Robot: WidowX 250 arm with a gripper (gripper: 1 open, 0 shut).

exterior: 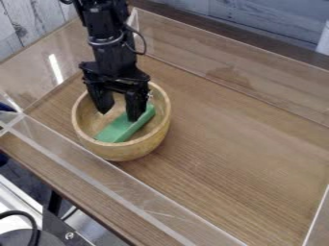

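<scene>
A black robot gripper (114, 94) reaches down from the top into a beige round bowl (121, 147), its two fingers apart and inside the rim. A green elongated object (121, 131) lies diagonally on the bowl's floor, below and between the fingers, partly hidden behind the right one. Whether the fingers touch it cannot be told.
The bowl stands on a light wooden surface (238, 144) with wide clear room to the right. A clear plastic edge runs along the lower left, with dark cables below it. A white tiled area shows at the top left.
</scene>
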